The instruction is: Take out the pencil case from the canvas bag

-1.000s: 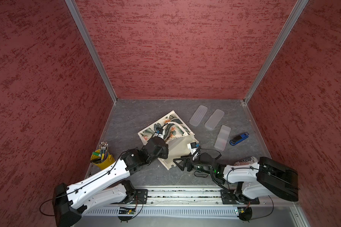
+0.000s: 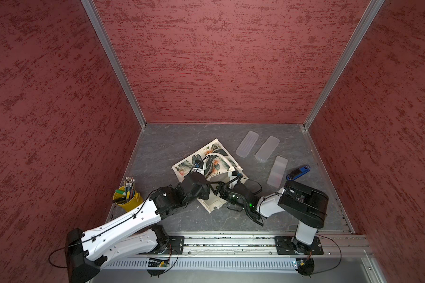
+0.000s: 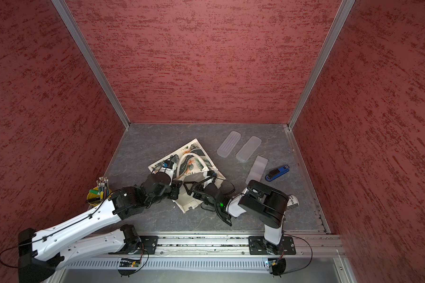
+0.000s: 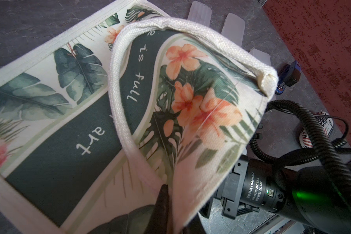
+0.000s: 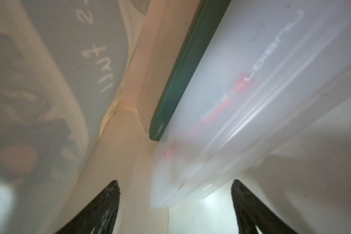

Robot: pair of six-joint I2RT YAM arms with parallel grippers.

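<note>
The floral canvas bag (image 2: 194, 153) lies on the grey table. In the left wrist view my left gripper is shut on the bag's fabric beside the looped handle (image 4: 118, 89), holding the flap up. My right gripper reaches into the bag's mouth, its fingers apart with nothing between them. Ahead of them in the right wrist view lie a translucent pencil case (image 5: 253, 97) with faint red contents and, against it, a dark green-edged box (image 5: 175, 78).
Translucent cases (image 2: 246, 143) lie behind and right of the bag, with a blue object (image 2: 297, 172) farther right. A yellow pen cup (image 2: 127, 200) stands at the left. The back left table is clear.
My right gripper has moved left and into the bag, its arm swinging inward. The left gripper and bag flap have barely moved.
</note>
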